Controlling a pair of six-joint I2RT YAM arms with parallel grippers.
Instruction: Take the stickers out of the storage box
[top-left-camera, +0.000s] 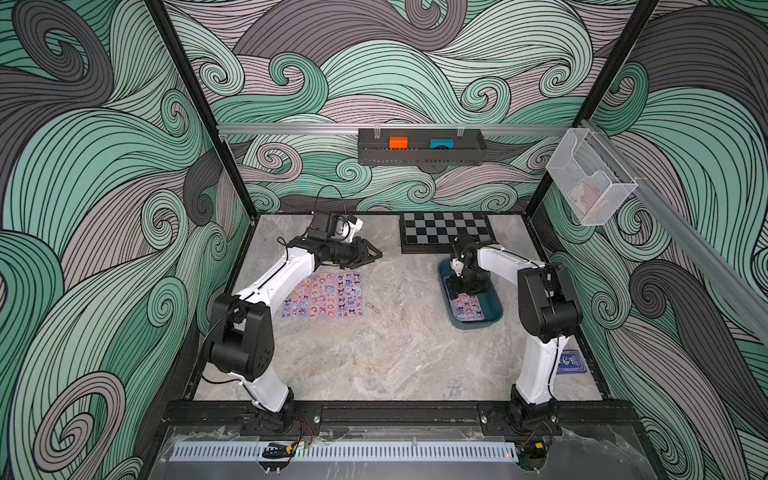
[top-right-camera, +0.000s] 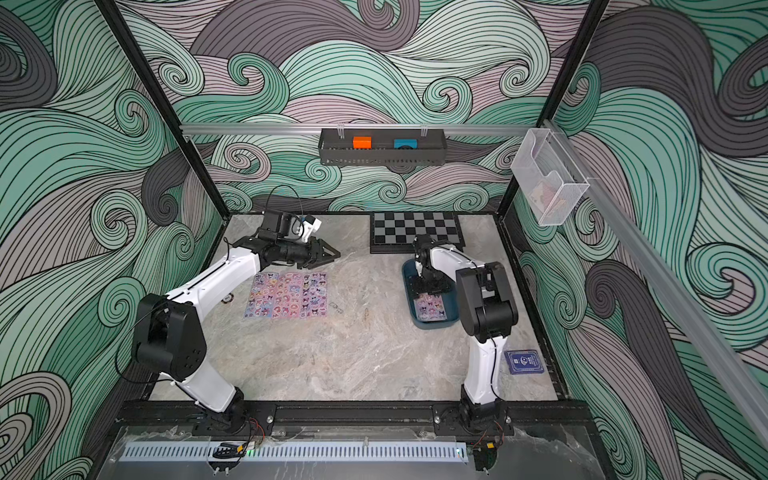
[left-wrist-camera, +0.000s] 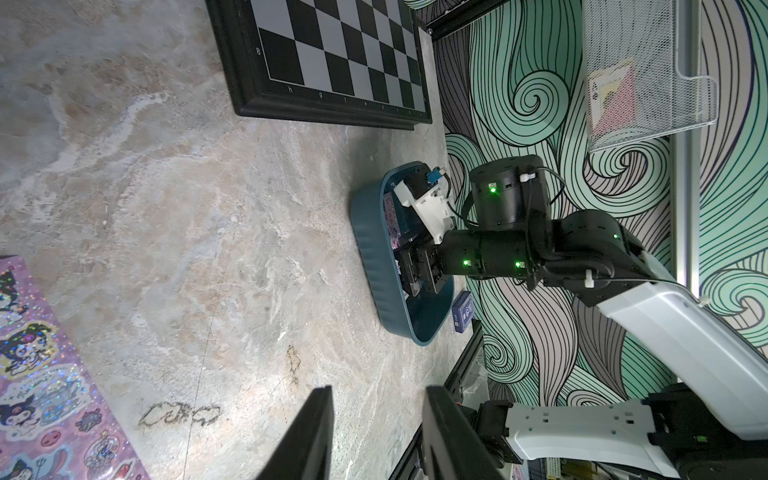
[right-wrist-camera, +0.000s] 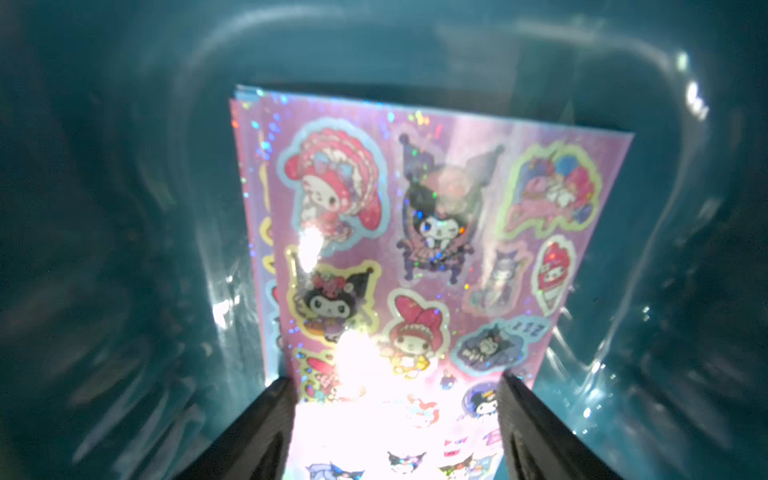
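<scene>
Inside the teal storage box (top-left-camera: 482, 318) lies a small stack of pink sticker sheets (right-wrist-camera: 432, 240), slightly fanned at its left edge. My right gripper is down in the box, its fingers apart on either side of the sheets; whether they touch the paper is hard to tell. More sticker sheets (top-left-camera: 322, 296) are spread flat on the left of the table, and a corner of these sheets (left-wrist-camera: 56, 392) shows in the left wrist view. Behind and above them, my left gripper hangs part open, with nothing between its fingers.
A black-framed chessboard (top-left-camera: 446, 232) stands at the back, close behind the box. A blue card pack (top-right-camera: 525, 361) lies at the right, beyond the right arm. The middle and front of the table are clear.
</scene>
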